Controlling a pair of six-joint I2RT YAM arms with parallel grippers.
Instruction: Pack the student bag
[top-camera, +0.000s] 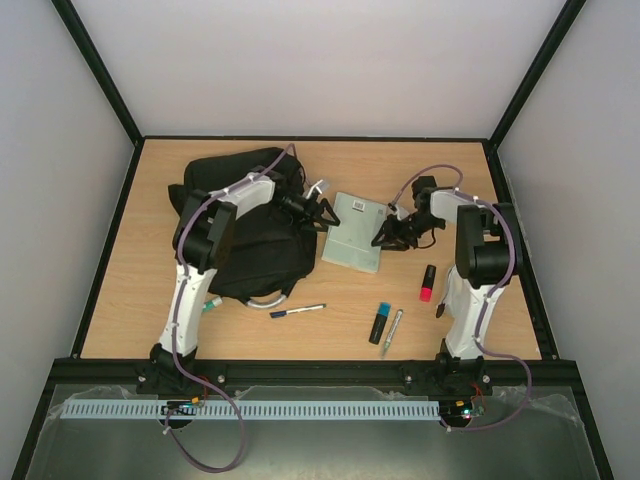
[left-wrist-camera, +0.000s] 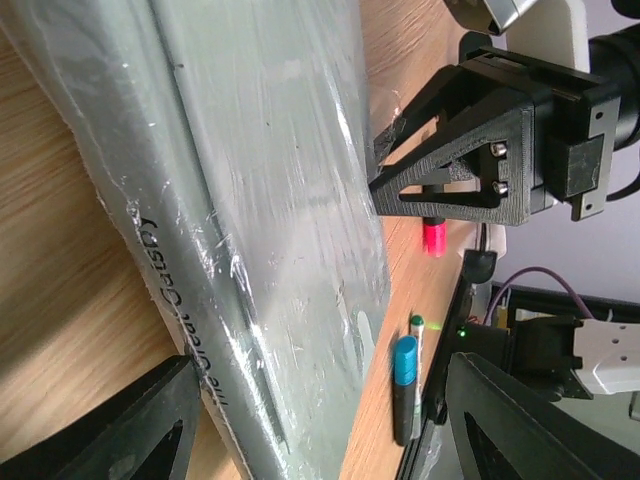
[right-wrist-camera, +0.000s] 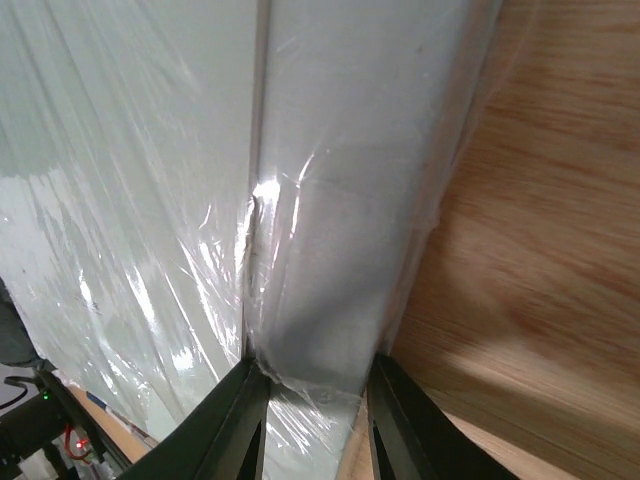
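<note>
A pale grey-green book (top-camera: 352, 232) in clear wrap lies on the table between my two grippers. The open black bag (top-camera: 255, 245) spreads out to its left. At the book's left edge, my left gripper (top-camera: 328, 219) has its fingers far apart with part of the book between them. One finger (left-wrist-camera: 170, 420) meets the book's edge, and a gap shows by the other; whether it grips cannot be told. My right gripper is part open around the book's right edge, with the wrapped edge between its fingertips. Its hold is unclear too.
In front lie a blue-capped marker (top-camera: 379, 323), a slim pen (top-camera: 391, 334), a pink-and-black marker (top-camera: 428, 282) and a blue-and-white pen (top-camera: 298, 311). A small green-ended item (top-camera: 211, 304) is by the bag. The table behind the book is clear.
</note>
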